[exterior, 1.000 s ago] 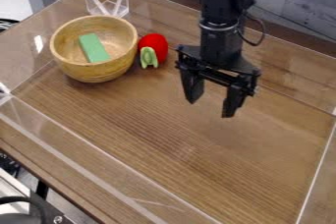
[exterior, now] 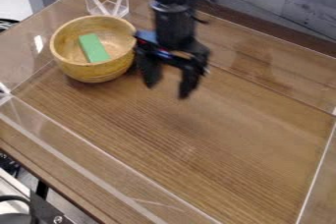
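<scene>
The black robot arm (exterior: 176,22) reaches down from the top of the view, blurred by motion. Its gripper (exterior: 171,71) hangs over the wooden table just right of the bowl, too blurred to tell the state of its fingers. A yellow bowl (exterior: 86,67) at the upper left holds a green block (exterior: 92,47). The spot right of the bowl is mostly hidden behind the arm.
The front and right of the wooden table (exterior: 197,159) are clear. A grey panel (exterior: 282,2) runs along the back. Cables lie off the table's left edge.
The arm and gripper have moved left toward the bowl. The red and green object beside the bowl, visible earlier, is now hidden behind them.
</scene>
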